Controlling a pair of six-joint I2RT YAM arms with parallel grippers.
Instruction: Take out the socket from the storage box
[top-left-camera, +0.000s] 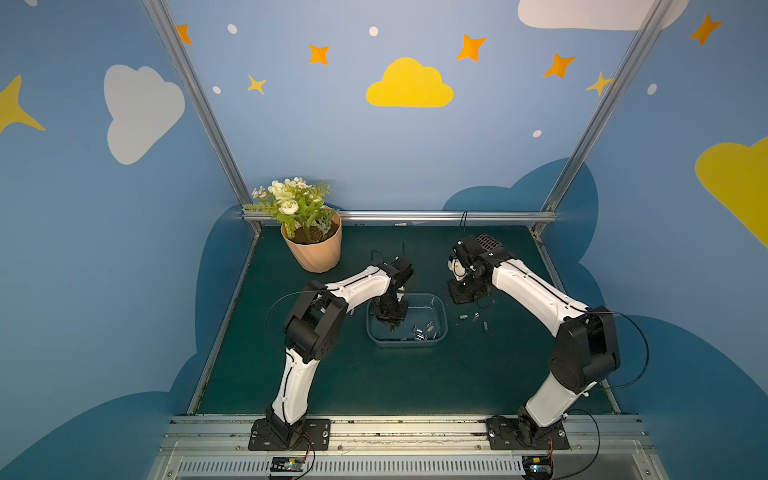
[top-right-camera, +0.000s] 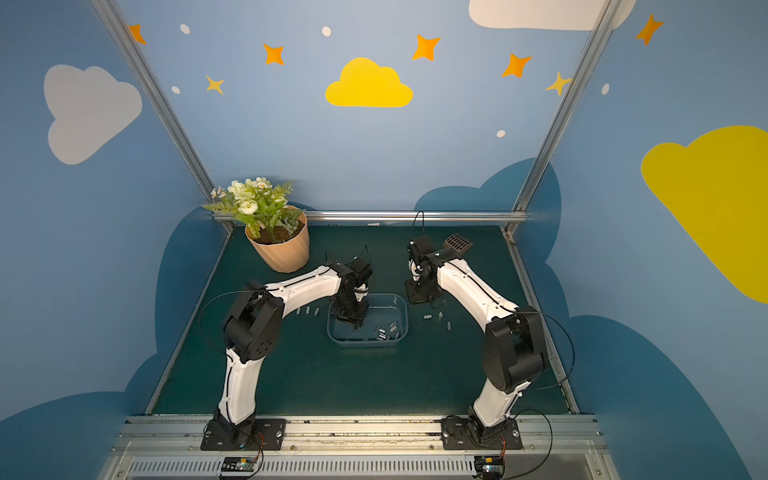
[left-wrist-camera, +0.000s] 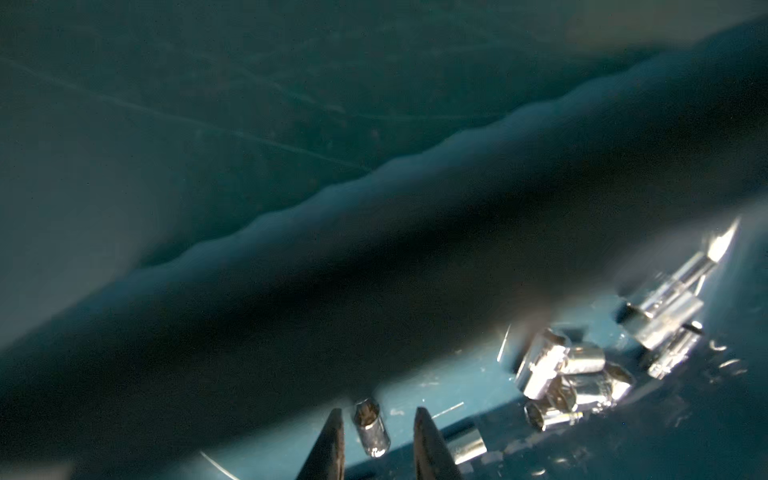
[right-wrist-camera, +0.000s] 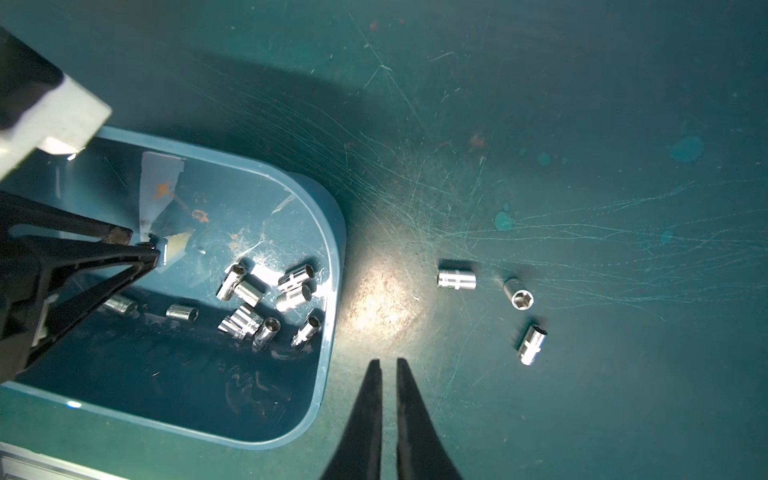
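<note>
The blue storage box (right-wrist-camera: 324, 336) holds several shiny sockets (left-wrist-camera: 656, 312). My left gripper is down inside the box at its left part, its fingers apart around a single socket (left-wrist-camera: 372, 432) as seen in the left wrist view; whether they touch it does not show. My right gripper hangs to the right of the box, its fingertips a small gap apart, nothing seen between them. Outside the box at the right lie three sockets (right-wrist-camera: 456, 279) on the green mat.
A potted plant (top-left-camera: 310, 248) stands at the back left. A dark grid block (top-right-camera: 457, 241) sits at the back right. More small sockets (top-right-camera: 308, 310) lie left of the box. The front of the mat is clear.
</note>
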